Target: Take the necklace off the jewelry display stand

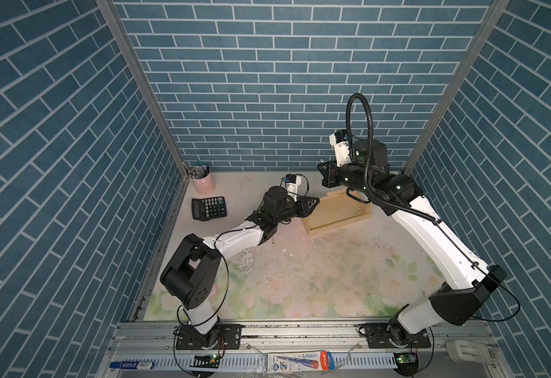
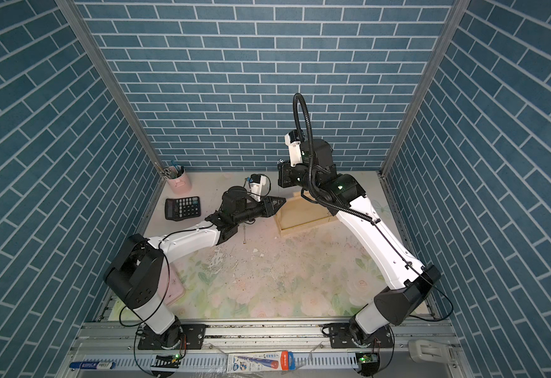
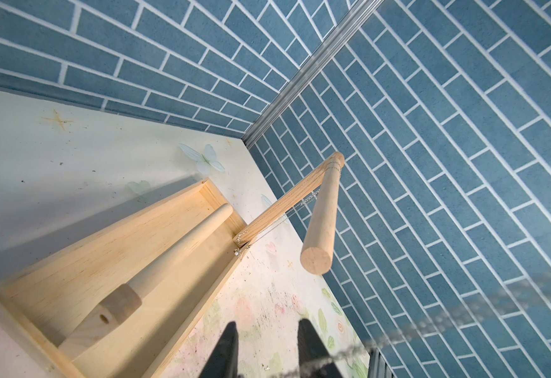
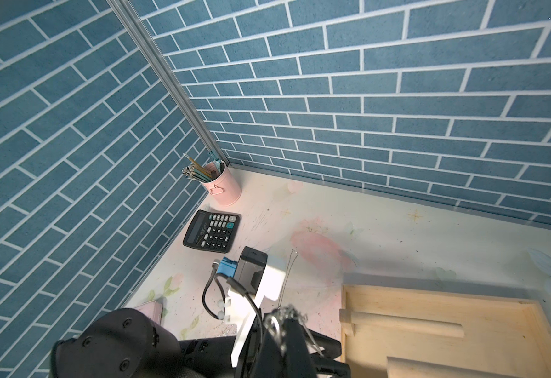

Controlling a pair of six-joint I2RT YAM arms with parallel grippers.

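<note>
In the right wrist view, my right gripper is shut on a thin silvery chain point(image 4: 281, 318) bunched at its fingertips. Part of a chain point(image 3: 489, 312), blurred and close, crosses the left wrist view and passes in front of one left fingertip point(image 3: 307, 349). My left gripper is part open, its fingers apart. The wooden display stand point(image 3: 269, 217) has a slanting post, a round bar point(image 3: 321, 226) and a tray base. Another fine chain point(image 3: 307, 200) hangs along the post, with a small cluster near its foot. From above, my right gripper point(image 1: 326, 175) is higher than my left.
A long strand point(image 4: 288, 271) hangs beside the left arm's camera in the right wrist view. A pink pen cup point(image 1: 204, 182) and a calculator point(image 1: 209, 208) stand at the back left. The table's front half point(image 1: 288, 277) is clear apart from small scraps and a pink pad at the left.
</note>
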